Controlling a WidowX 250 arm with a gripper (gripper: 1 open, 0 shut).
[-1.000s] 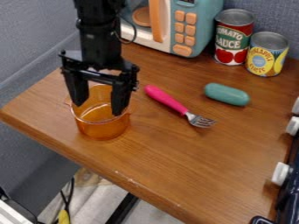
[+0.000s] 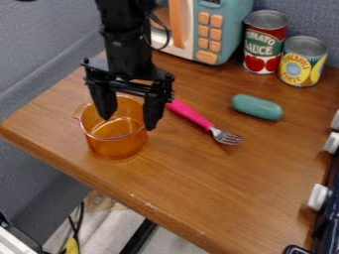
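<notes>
My black gripper (image 2: 130,114) hangs over an orange translucent pot (image 2: 114,139) at the left of the wooden table, its two fingers apart and reaching down at the pot's top. Whether anything is between them is hard to see. A pink-handled fork (image 2: 199,124) lies to the right of the pot, and a teal cylinder (image 2: 257,106) lies farther right.
A teal toy microwave (image 2: 205,45), a tomato can (image 2: 264,45) and a yellow can (image 2: 302,64) stand at the back. A dark stove-like object (image 2: 324,208) lines the right edge. The table's front middle is clear.
The gripper has shifted a little to the right and its angle has changed slightly over the pot. The objects on the table look unmoved.
</notes>
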